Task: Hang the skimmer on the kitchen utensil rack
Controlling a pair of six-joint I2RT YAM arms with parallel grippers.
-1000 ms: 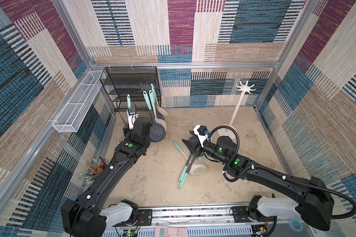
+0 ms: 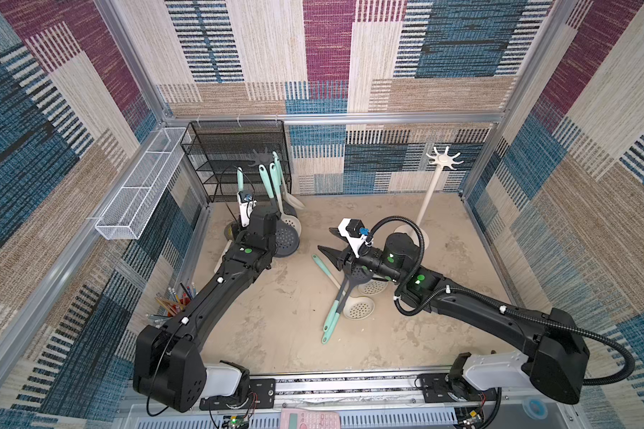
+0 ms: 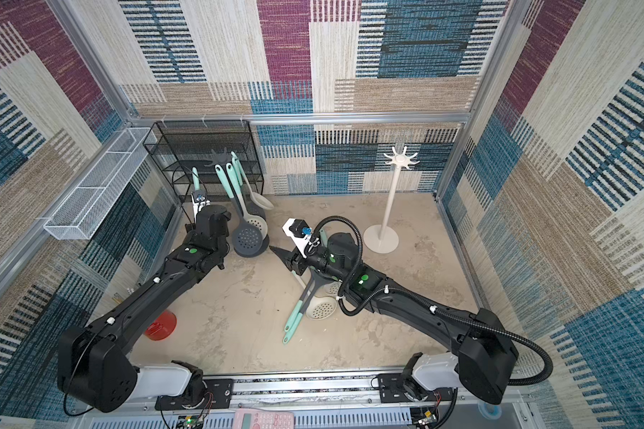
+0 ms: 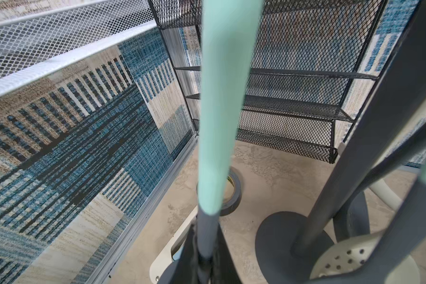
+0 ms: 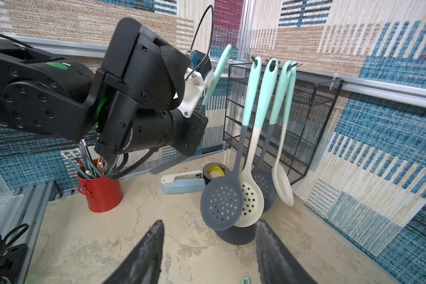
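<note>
Held upright by my left gripper is the skimmer, its mint handle (image 4: 222, 108) rising past the camera. The fingers are shut around its dark grey neck; only a grey edge of its lower end (image 5: 169, 163) shows below the arm in the right wrist view. To its right stands the dark utensil rack (image 2: 263, 158), with several mint-handled utensils (image 5: 265, 90) on its hooks and its round base (image 4: 281, 236) on the table. My right gripper hovers over the middle of the table, open and empty, facing the rack.
More utensils (image 2: 359, 307) lie on the table under my right arm. A white rack (image 2: 433, 187) stands empty at the back right. Tape (image 5: 215, 169), a stapler (image 5: 183, 183) and a red pencil cup (image 5: 103, 193) sit at the left.
My left arm has shifted forward and to the right, carrying the upright skimmer closer to the rack. My right arm has moved slightly forward and left, away from the lying utensils.
</note>
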